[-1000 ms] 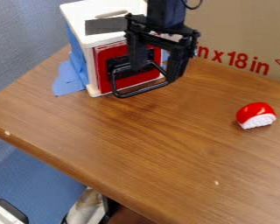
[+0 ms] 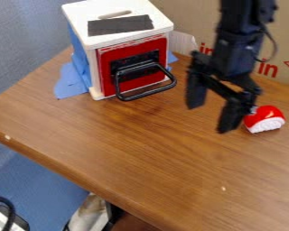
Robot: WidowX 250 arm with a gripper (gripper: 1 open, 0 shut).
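My dark gripper (image 2: 216,99) hangs blurred over the right half of the table, its lower finger just left of a red and white rounded object (image 2: 264,118), which it partly overlaps in view. Whether anything touches cannot be told. At the back left stands a white toy oven (image 2: 115,20) with a red front, a black door handle (image 2: 146,90) sticking out low in front, and a blue sheet beside it.
The wooden table (image 2: 123,153) is clear across its front and middle. A cardboard panel (image 2: 195,18) stands behind. The table's left edge drops to a blue-grey floor area with some clutter at the bottom left.
My gripper has moved right and down, away from the oven's front toward the red and white object. The oven and that object look unmoved.
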